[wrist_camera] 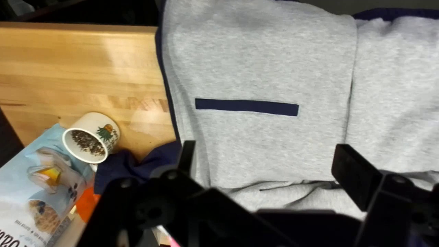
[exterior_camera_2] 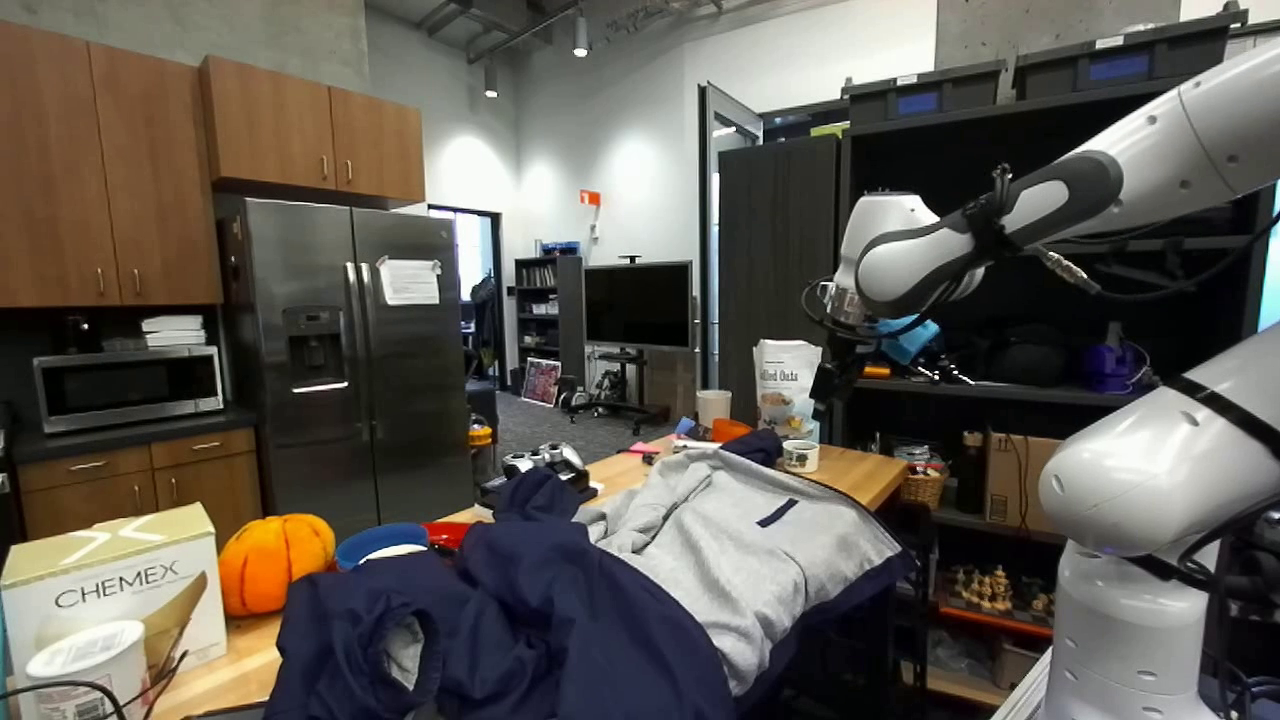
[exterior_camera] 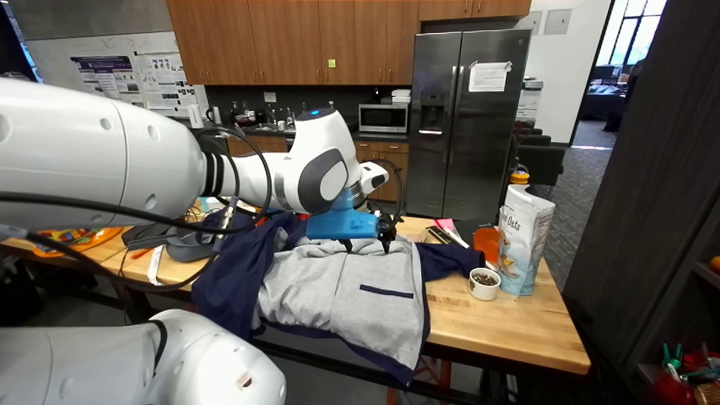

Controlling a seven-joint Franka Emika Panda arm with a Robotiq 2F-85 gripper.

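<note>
A navy and grey garment (exterior_camera: 378, 287) lies spread over the wooden table, its grey inside facing up and its lower edge hanging past the table's near side. A dark navy strip (wrist_camera: 247, 106) marks the grey cloth (wrist_camera: 263, 144). Above the cloth's bunched far part, my gripper is open, its two black fingers wide apart with nothing held between them. From the side, the gripper (exterior_camera: 368, 248) appears well above the folds; the tips do not touch the cloth. One navy sleeve (exterior_camera_2: 504, 612) is heaped in the foreground of the second exterior view.
Right of the garment stand a small white cup (exterior_camera: 484, 284) with dark bits inside and an oats bag (exterior_camera: 525, 239). An orange container (exterior_camera: 486, 244) sits behind them. Bare tabletop (exterior_camera: 506, 331) shows at the front right. A Chemex box (exterior_camera_2: 114, 588) and orange pumpkin (exterior_camera_2: 276, 562) occupy the other end.
</note>
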